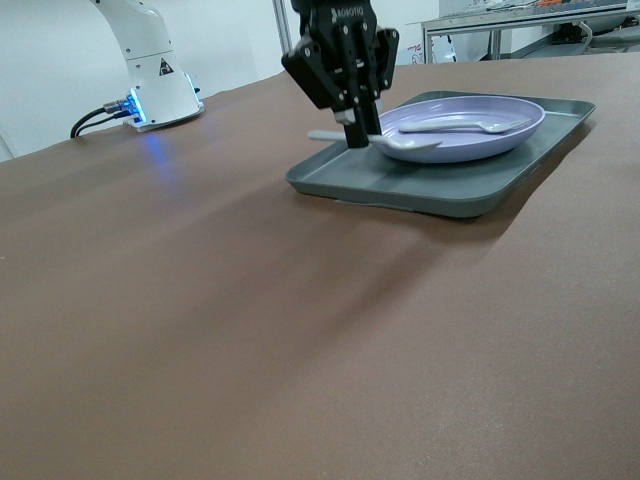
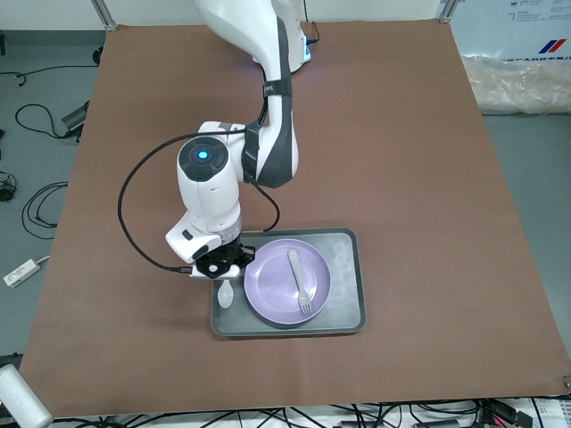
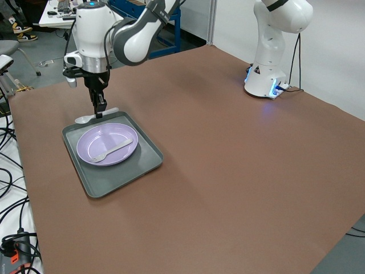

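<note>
My black gripper hangs over the far-left edge of a grey tray, at a white spoon; whether its fingers are open or shut on the spoon is unclear. In the right view the gripper is at the spoon beside the tray's edge. A lilac plate lies in the tray with a white fork on it.
The brown table is clear around the tray. My own white arm stands at the table's edge. Cables and equipment lie beyond the table's edges.
</note>
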